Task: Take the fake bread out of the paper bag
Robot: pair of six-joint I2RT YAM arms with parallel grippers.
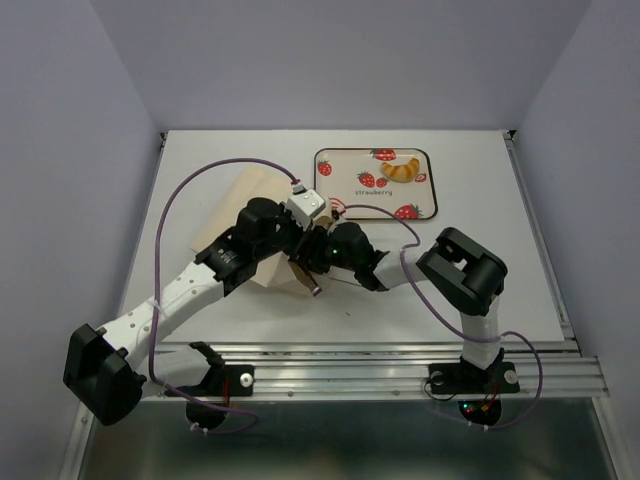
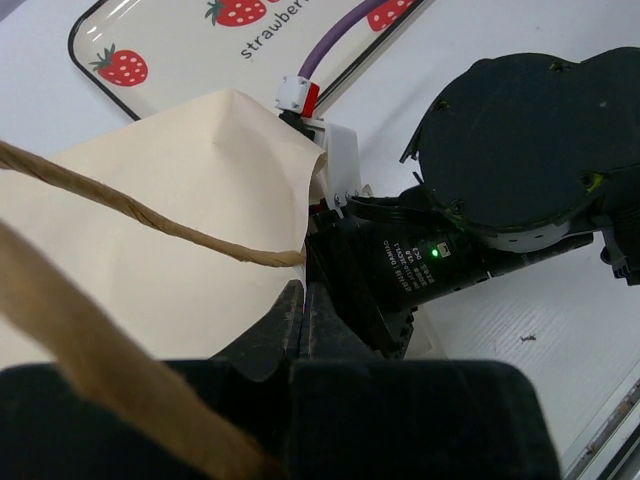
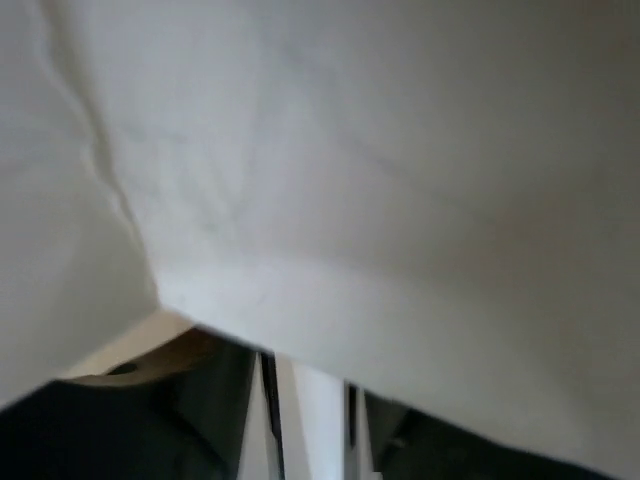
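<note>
The paper bag (image 1: 230, 205) lies on the table beneath my left arm. In the left wrist view my left gripper is shut at the bag's (image 2: 150, 290) mouth, pointed at its edge; a twisted handle crosses above. My right gripper (image 1: 318, 250) has reached into the bag's opening; its fingertips are hidden in the top view. The right wrist view is filled by pale paper (image 3: 400, 180) from inside, with dark finger parts low in the frame. No bread shows inside the bag.
A strawberry-patterned tray (image 1: 350, 180) at the back holds a croissant (image 1: 400, 171). The table's right and back left are clear. The two arms crowd together at the front middle.
</note>
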